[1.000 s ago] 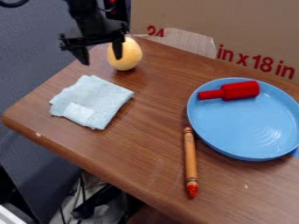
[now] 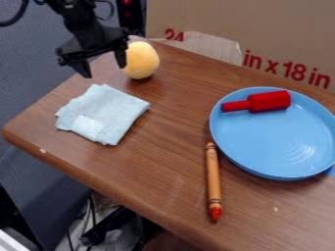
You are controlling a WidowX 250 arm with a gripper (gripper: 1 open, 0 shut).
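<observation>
The black gripper [image 2: 102, 65] hangs at the top left, its fingers apart and pointing down, just left of a pale yellow rounded object [image 2: 143, 61]. Nothing shows between the fingers. A folded pale cloth [image 2: 102, 114] lies on the wooden table below the gripper. A blue plate [image 2: 272, 147] on the right holds a red cylindrical object with a handle [image 2: 268, 100]. An orange crayon [image 2: 214, 179] lies left of the plate, toward the front.
A cardboard box [image 2: 262, 29] stands along the back. The middle of the table [image 2: 157, 167] is clear. The table's left edge drops to a dark floor.
Over the last second the gripper has shifted left, away from the yellow object. The things on the table have not visibly moved.
</observation>
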